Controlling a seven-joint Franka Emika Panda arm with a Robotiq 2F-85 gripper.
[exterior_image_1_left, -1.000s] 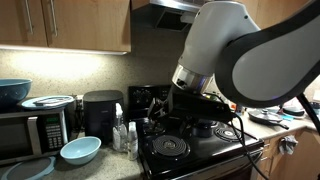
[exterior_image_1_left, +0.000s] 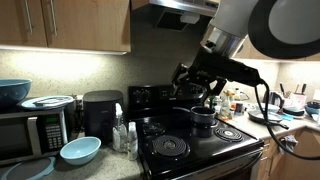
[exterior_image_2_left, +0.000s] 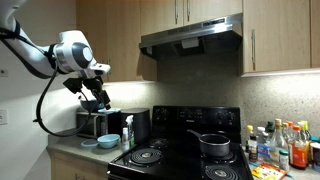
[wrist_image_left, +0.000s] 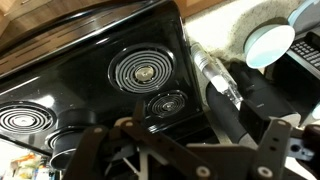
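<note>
Above the black stove (exterior_image_1_left: 178, 158), my gripper (exterior_image_1_left: 197, 88) hangs in the air. Its two dark fingers are spread in the wrist view, where the gripper stands open with nothing visible between them. A dark pot (exterior_image_2_left: 208, 144) with a long handle rests on a back burner of the stove. From above, the pot (wrist_image_left: 66, 146) shows at the lower left, apart from the fingers. The front-left burner (wrist_image_left: 140, 71) is bare.
Left of the stove stand clear bottles (exterior_image_1_left: 132, 140), a pale blue bowl (exterior_image_1_left: 80, 151), a black appliance (exterior_image_1_left: 102, 112) and a microwave (exterior_image_1_left: 28, 137). Several condiment bottles (exterior_image_2_left: 283, 147) crowd the right counter. The range hood (exterior_image_2_left: 191, 43) overhangs the stove.
In exterior view 1 the arm has risen and shifted right, away from the burners. The pot, hidden behind the arm before, now shows more clearly. Counter items have stayed put.
</note>
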